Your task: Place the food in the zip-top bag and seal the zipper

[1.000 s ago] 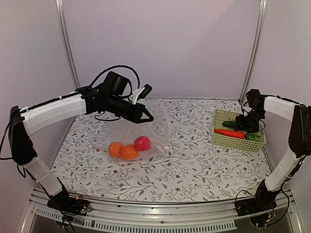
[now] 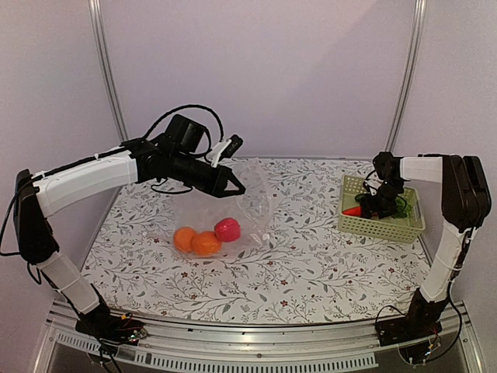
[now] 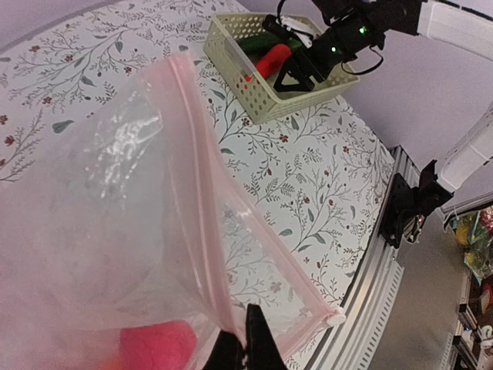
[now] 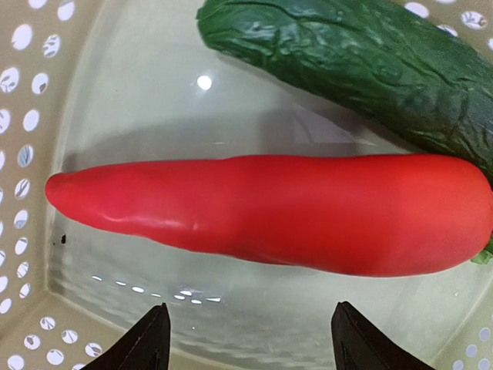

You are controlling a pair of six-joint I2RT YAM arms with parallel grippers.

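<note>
My left gripper is shut on the pink-edged rim of the clear zip bag point(image 3: 115, 208) and holds its mouth up. Inside the bag in the top view are two orange fruits point(image 2: 185, 238) point(image 2: 206, 243) and a pinkish-red one point(image 2: 227, 230). At the right, my right gripper point(image 2: 378, 207) reaches down into a beige basket point(image 2: 388, 228). Its fingers stand open in the right wrist view, with a long red pepper point(image 4: 269, 212) just beyond the fingertips point(image 4: 158, 331) and nothing between them. A dark green cucumber point(image 4: 362, 62) lies beside the pepper.
The basket's perforated walls point(image 4: 23, 154) rise round the right gripper. More green food point(image 2: 404, 208) is partly hidden under the right arm. Between bag and basket the patterned tabletop point(image 2: 307, 225) is clear.
My right gripper has come left and lower within the basket, over the red pepper, covering more of it from above. The left arm, the bag and the fruits in it have not moved.
</note>
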